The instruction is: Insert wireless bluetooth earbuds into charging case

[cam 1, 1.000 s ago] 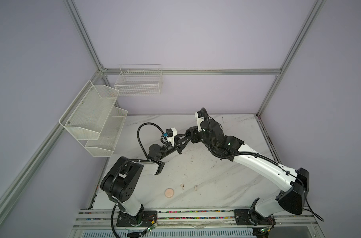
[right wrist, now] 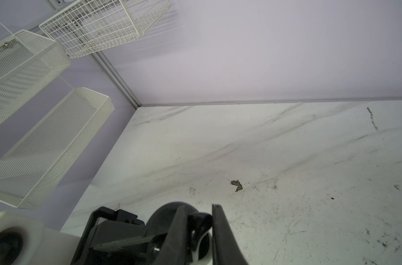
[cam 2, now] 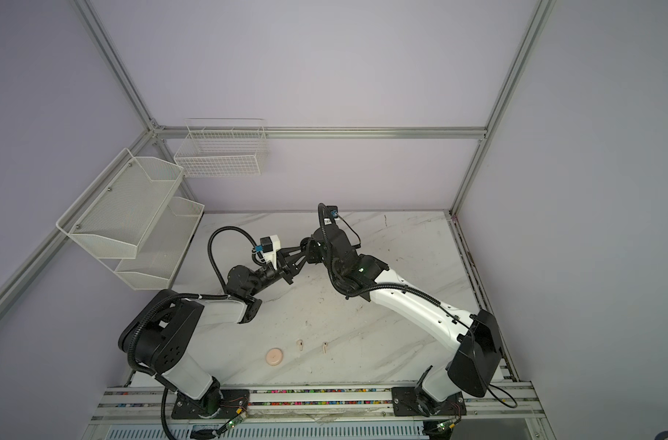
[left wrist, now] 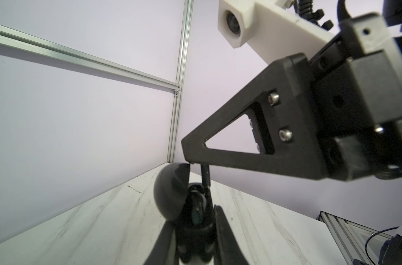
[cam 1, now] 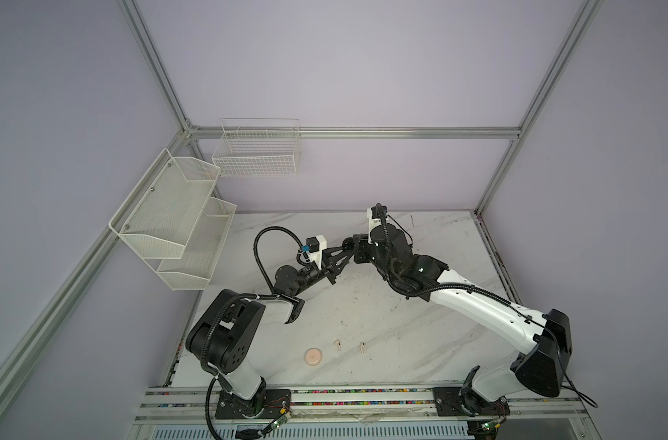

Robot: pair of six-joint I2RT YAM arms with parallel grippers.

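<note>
A black charging case [left wrist: 194, 240] with its domed lid [left wrist: 171, 192] raised is between the fingers of my left gripper, which is shut on it. Above the open case, my right gripper is shut on a small black earbud [right wrist: 199, 223]. From the left wrist, the small black earbud [left wrist: 205, 175] reaches down from the right gripper to the case's opening; how deep it sits is hidden. Inside the case something dark and glossy shows, too blurred to identify. Both grippers meet above the table's middle.
A round pink case [cam 1: 313, 356] and two small pinkish earbuds, one left [cam 1: 338, 344] and one right [cam 1: 362, 347], lie near the table's front edge. White mesh shelves [cam 1: 176, 220] hang at the left. Much of the table is bare.
The right arm's wrist has tilted slightly and shifted a little to the right and down in the top left view. My left arm looks still.
</note>
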